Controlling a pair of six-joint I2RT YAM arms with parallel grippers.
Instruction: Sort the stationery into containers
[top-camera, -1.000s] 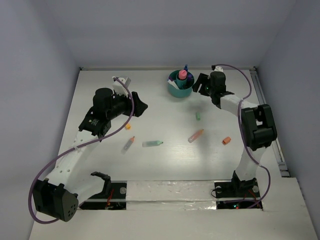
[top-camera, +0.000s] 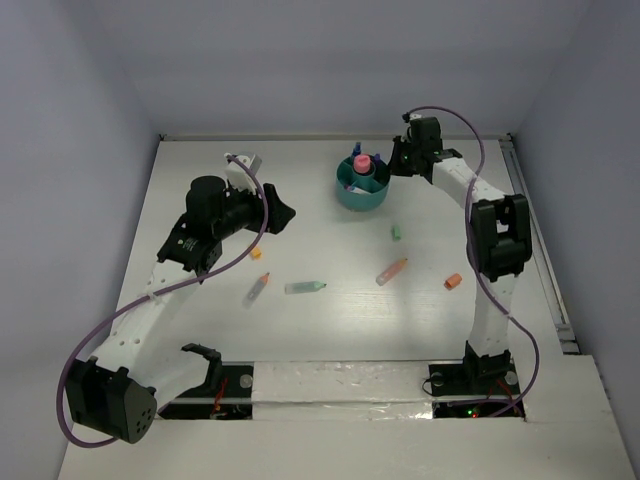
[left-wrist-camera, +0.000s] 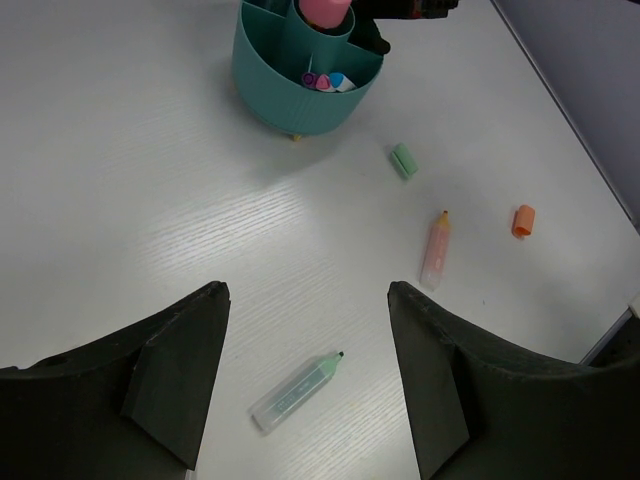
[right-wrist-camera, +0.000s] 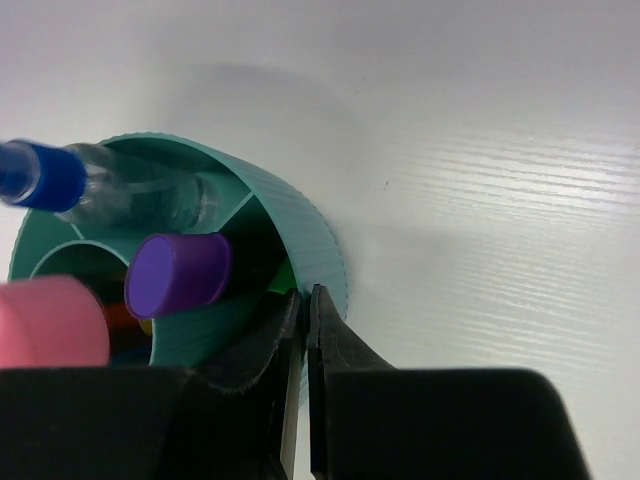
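Observation:
A teal divided container (top-camera: 360, 198) holds markers and caps, including a pink piece (right-wrist-camera: 55, 320), a purple one (right-wrist-camera: 175, 272) and a blue-topped one (right-wrist-camera: 130, 185). My right gripper is shut on the container's rim at its right side. My left gripper stands open over the table at left, nothing between its fingers. Loose on the table lie a green marker (left-wrist-camera: 300, 390), a pink marker (left-wrist-camera: 435, 250), a green cap (left-wrist-camera: 404, 161), an orange cap (left-wrist-camera: 523, 222), a yellow piece (top-camera: 256, 253) and a grey marker (top-camera: 256, 290).
The white table (top-camera: 330, 250) has clear room in its middle and back left. Walls stand close behind and at both sides, with a rail (top-camera: 250, 137) along the back edge.
My right gripper has moved up and left onto the container's rim and shut. The container appears slightly shifted downward in the top view. The left arm is unmoved.

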